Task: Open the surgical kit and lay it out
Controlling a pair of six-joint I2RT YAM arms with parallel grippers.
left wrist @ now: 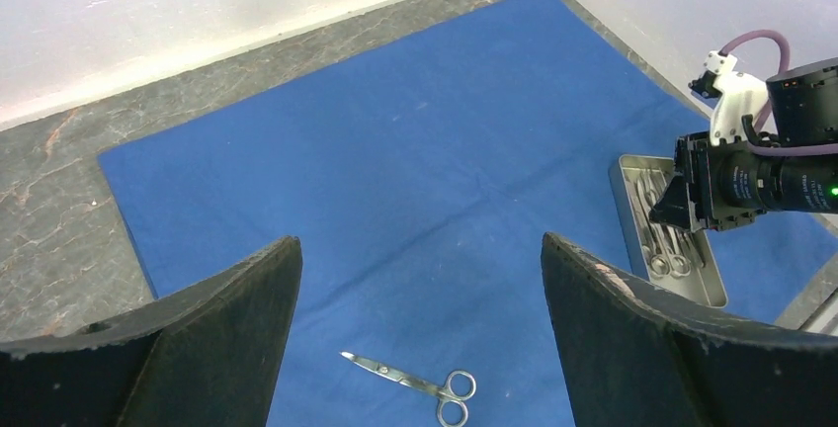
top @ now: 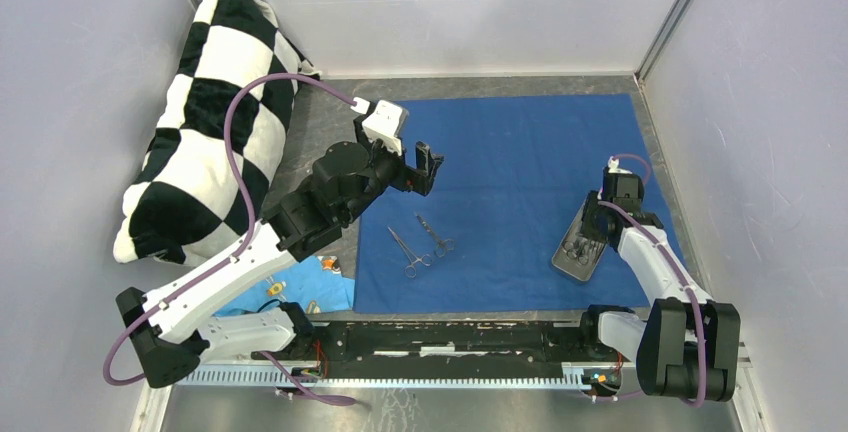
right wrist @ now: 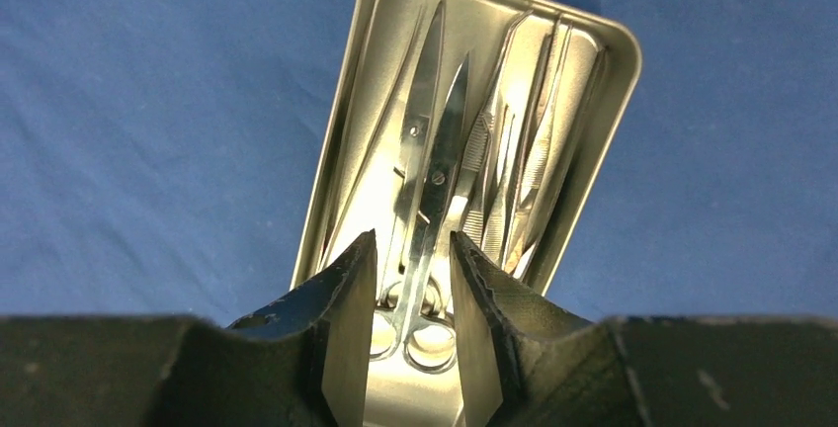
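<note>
A metal tray (right wrist: 331,165) sits on the blue cloth (top: 500,172) at the right, holding two pairs of scissors side by side and several tweezers (right wrist: 534,165). Over the tray, my right gripper points down with its fingers part open; the scissors' finger rings (right wrist: 432,363) show in the gap, and no grip on them is visible. High above the cloth's left part, my left gripper is wide open and empty. Two ringed instruments lie on the cloth at lower left, one long (top: 404,248) and one shorter (top: 433,233).
A checkered cushion (top: 215,122) leans at the far left. Below it lies a light-blue cloth (top: 300,287) with small items. Walls close off the back and both sides. The blue cloth's middle and back are bare.
</note>
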